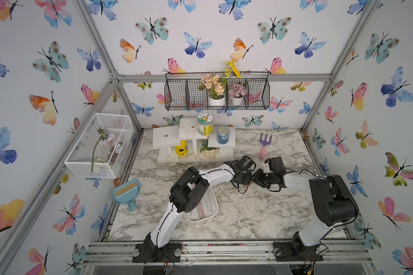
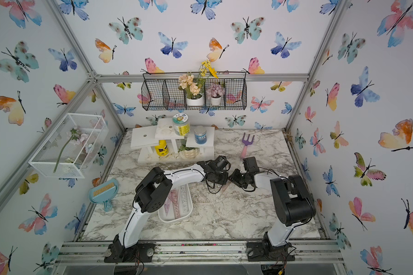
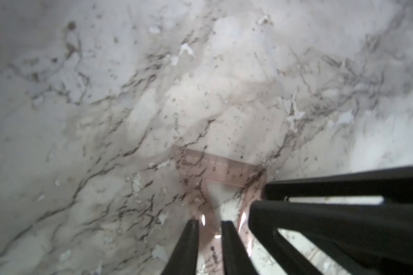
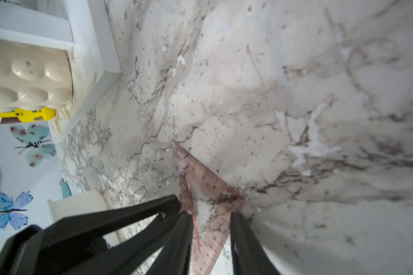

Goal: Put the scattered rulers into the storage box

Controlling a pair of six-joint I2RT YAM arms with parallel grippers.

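Note:
A translucent pink triangular ruler (image 3: 220,167) lies on the marble tabletop, with its far end in front of both grippers. My left gripper is part open above it, the ruler's sides showing through the gap between the fingertips. From the other side, my right gripper is part open too, with the ruler (image 4: 211,181) running between and beyond its fingers. Whether any finger touches the ruler is unclear. The white storage box (image 2: 188,211) stands under the left arm, with pinkish rulers (image 2: 175,204) inside; the arm hides part of it.
A white step shelf (image 1: 195,159) with cans stands behind the grippers. A purple-and-pink fork (image 1: 263,145) lies to their back right, and a blue dustpan with brush (image 1: 126,191) at the left. The table front centre is clear.

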